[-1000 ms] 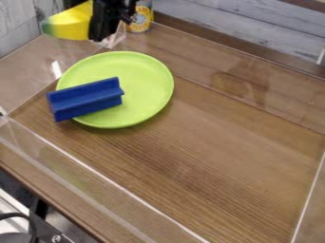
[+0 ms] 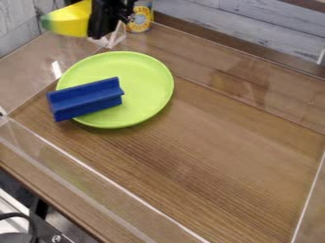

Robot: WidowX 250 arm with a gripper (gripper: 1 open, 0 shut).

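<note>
My dark gripper [image 2: 97, 21] is at the top left, shut on a yellow object [image 2: 66, 21], held above and behind the green plate. The green plate [image 2: 148, 87] rests on the left part of the wooden surface. A blue block [image 2: 86, 99] lies on the plate's front-left part.
A yellow can [image 2: 140, 16] stands at the back, with a clear plastic piece [image 2: 112, 37] near it. Walls bound the left and back. The wooden surface [image 2: 210, 157] is clear at right and front. A black cable lies at the bottom left.
</note>
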